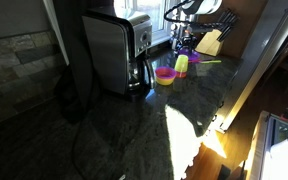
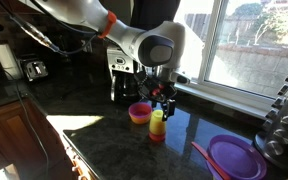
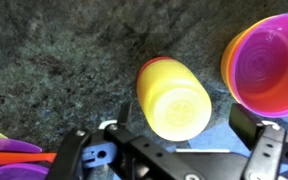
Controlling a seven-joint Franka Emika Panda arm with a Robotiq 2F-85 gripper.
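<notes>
A yellow cup (image 3: 174,100) stands upside down on the dark counter, its closed end toward the wrist camera. Something red (image 2: 156,137) shows at its foot, perhaps another cup beneath it. My gripper is open above the yellow cup, with one finger low on either side in the wrist view. In exterior view 2 the gripper (image 2: 165,101) hangs just over the cup. Whether the fingers touch it, I cannot tell. Beside the cup sits a pink bowl with an orange outside (image 3: 269,65).
A purple plate (image 2: 246,153) with a red utensil (image 2: 211,161) lies to the right in exterior view 2. The window (image 2: 249,45) is close behind the arm. A coffee machine (image 1: 121,50) stands further along. Much of the counter (image 1: 134,130) is clear.
</notes>
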